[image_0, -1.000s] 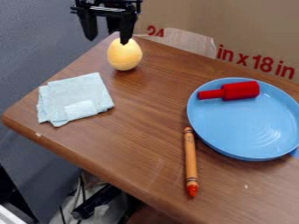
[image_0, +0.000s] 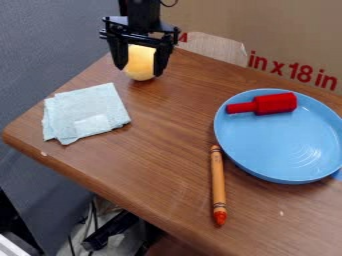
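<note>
The black gripper (image_0: 139, 57) is lowered over the yellow rounded object (image_0: 142, 66) at the back left of the wooden table, its two fingers on either side of it, partly covering it. Whether they grip it or stand apart from it I cannot tell.
A folded pale blue cloth (image_0: 83, 113) lies at the left. On the right, a blue plate (image_0: 275, 150) holds a red cylinder (image_0: 271, 103). An orange crayon (image_0: 218, 182) lies at the front right. Cardboard (image_0: 285, 50) stands behind. The middle of the table is clear.
The gripper has come down and to the right, from above and left of the yellow object to around it.
</note>
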